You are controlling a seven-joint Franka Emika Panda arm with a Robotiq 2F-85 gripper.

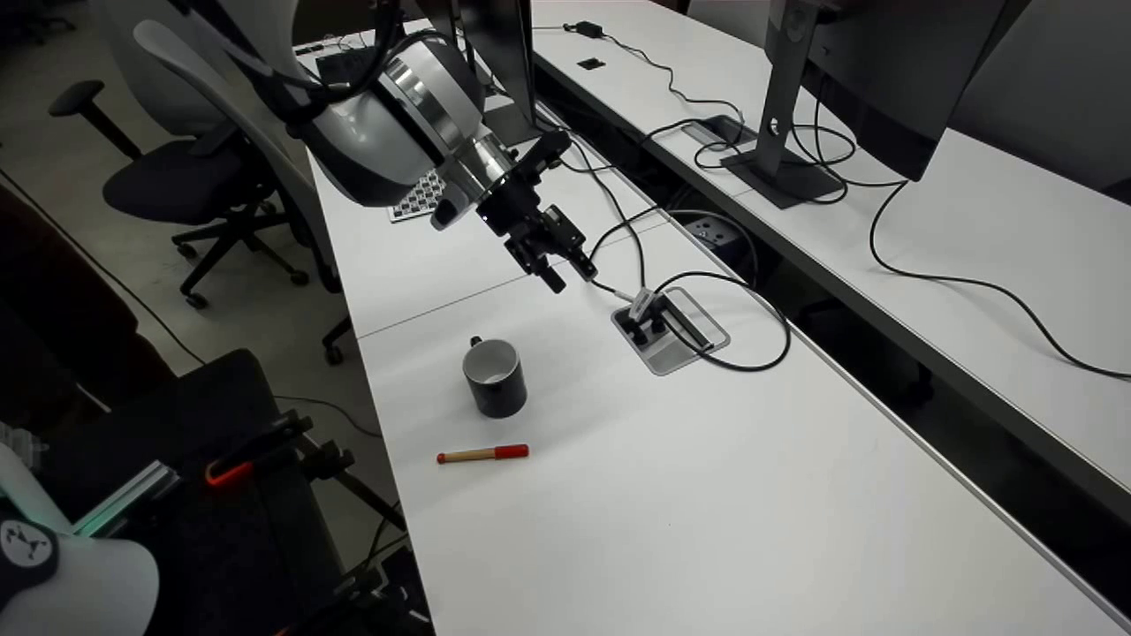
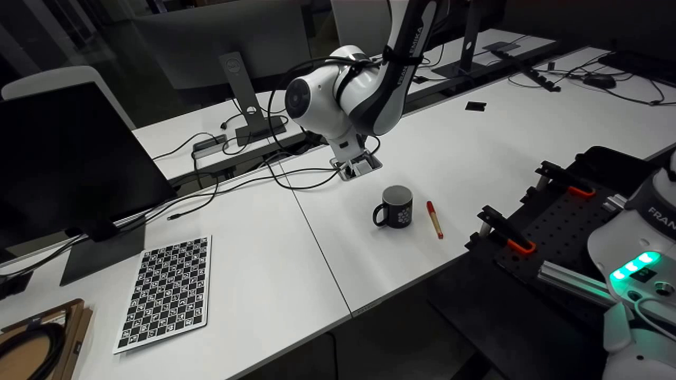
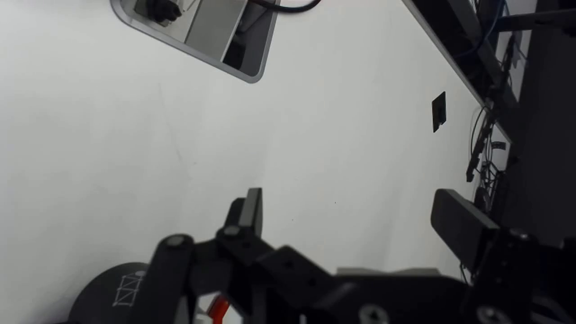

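Observation:
A dark mug with a pale inside stands upright on the white table. Beside it lies a red and tan marker, apart from the mug. In exterior view 2 the mug has its handle to the left and the marker to its right. My gripper hangs above the table, beyond the mug, its fingers spread with nothing between them. In the wrist view my gripper is open over bare table; the mug is partly hidden at lower left, and a bit of red shows behind the gripper body.
A recessed socket box with looping cables lies near the table's back edge. A checkered board and a monitor occupy the table's other section. Broad bare table extends past the marker in exterior view 1.

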